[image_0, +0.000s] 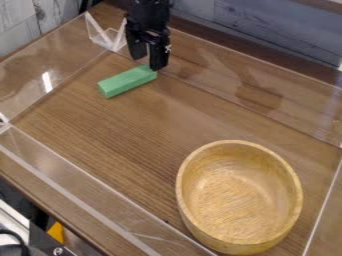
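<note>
A dark gripper (150, 54) hangs at the top centre, its fingers pointing down just behind and above the right end of a flat green block (127, 82) lying on the wooden table. The gripper looks open, though it is small and dark in this view.
A large tan bowl (238, 195) stands at the front right. A clear plastic object (104, 32) sits at the back left, left of the gripper. The middle and back right of the wooden table (174, 130) are clear.
</note>
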